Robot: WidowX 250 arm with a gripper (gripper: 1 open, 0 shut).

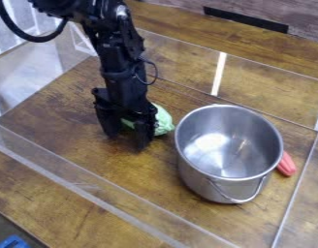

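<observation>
My black gripper (128,124) is low over the wooden table, at a pale green object (159,112) that lies left of a steel pot (229,155). The gripper's dark body covers part of the green object, and I cannot tell whether its fingers are open or shut, or whether they hold it.
A red object (286,165) lies just right of the pot, partly hidden by it. Bare table (71,174) fills the left and front. A blue item (12,241) shows at the bottom left corner.
</observation>
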